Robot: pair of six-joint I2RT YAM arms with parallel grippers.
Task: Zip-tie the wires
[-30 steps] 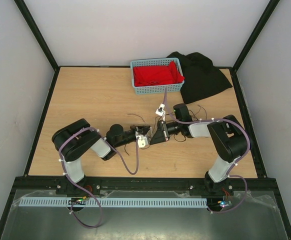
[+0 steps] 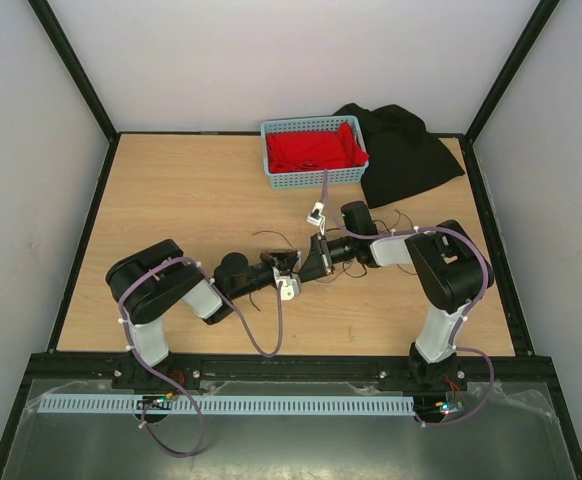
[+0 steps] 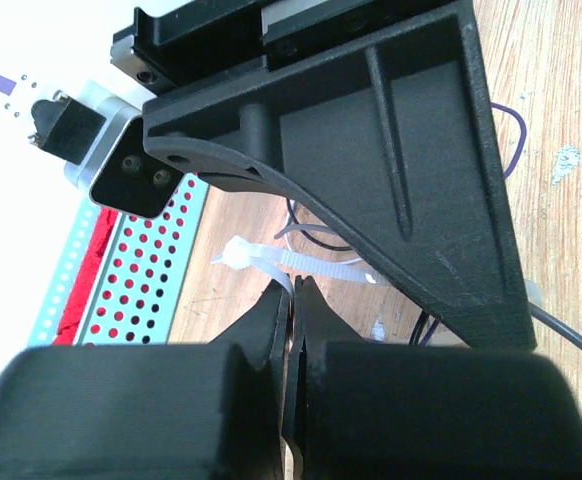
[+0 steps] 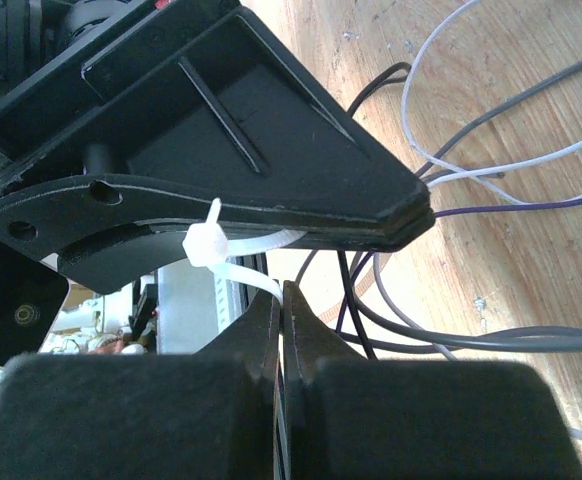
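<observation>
Near the middle of the table my left gripper (image 2: 296, 268) and right gripper (image 2: 305, 272) meet tip to tip. In the left wrist view, a white zip tie (image 3: 311, 263) shows its head facing me, and one strap end runs down into the shut tips of the left gripper. The right wrist view shows the zip tie (image 4: 248, 274) bending from its head into the shut tips of the right gripper. Black, purple and white wires (image 4: 511, 338) pass behind the left fingers. Whether the tie encircles them is hidden.
At the back stands a light-blue basket (image 2: 299, 180) with red cloth (image 2: 316, 150) in it. A black cloth (image 2: 406, 160) lies to its right. Bare wood spreads across the left of the table (image 2: 171, 190). Loose wire ends stick out around both grippers.
My right arm has shifted slightly left and away from the table's front edge, bringing its gripper closer to the left one. The left arm has barely moved, a touch to the right.
</observation>
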